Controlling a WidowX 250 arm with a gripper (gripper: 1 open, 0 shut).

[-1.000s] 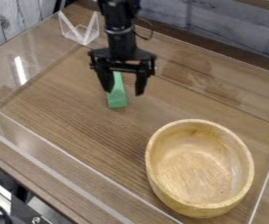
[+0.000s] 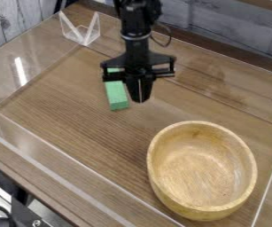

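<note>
The black gripper hangs over the wooden table at the upper middle. A green block lies on the table just left of and below it, partly under its left side. Whether the fingers are open or shut is hard to see from this angle.
A large tan oval bowl sits at the lower right. Clear plastic pieces at the table's left and upper-left edges are hard to make out. The table is mostly bare elsewhere.
The gripper has moved slightly to the right over the last second. More of the block's top now shows.
</note>
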